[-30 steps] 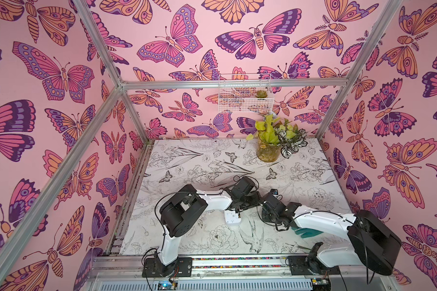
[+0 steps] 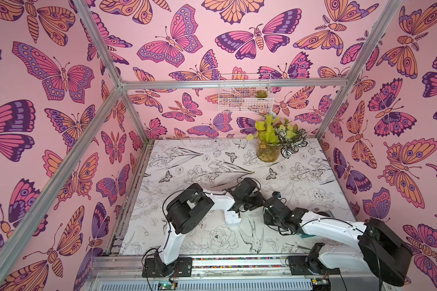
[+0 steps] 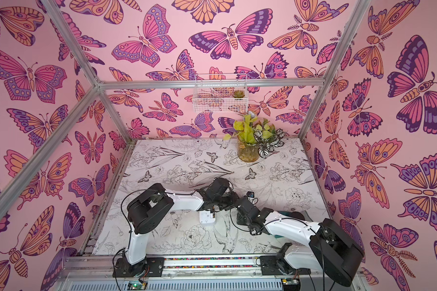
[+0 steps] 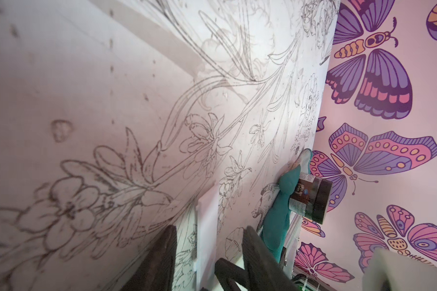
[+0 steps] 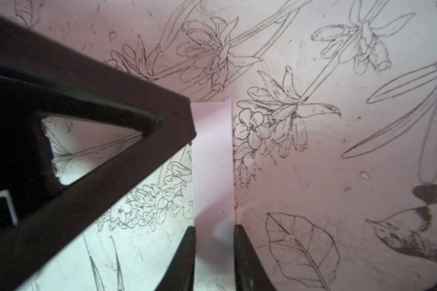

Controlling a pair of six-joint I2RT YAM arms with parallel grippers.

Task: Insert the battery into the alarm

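A small white alarm unit (image 2: 232,219) sits on the table beneath my left arm, also in the top right view (image 3: 207,218). My left gripper is part open in the left wrist view; a flat white piece (image 4: 207,213) shows beyond and between its fingers, apparently apart from them. My right gripper is shut on that flat white piece (image 5: 212,160), seen edge-on and upright, whose identity I cannot tell. Both wrists are close together at the middle front of the table. No battery is clearly visible.
A teal object (image 4: 275,223) and a dark-lidded jar (image 4: 310,196) lie at the right, partly behind my right arm. A potted plant (image 2: 268,151) stands at the back right. The back left of the table is clear.
My right arm has moved slightly right and toward the front over the last second. My left arm has shifted slightly right; the white alarm unit on the table has stayed put.
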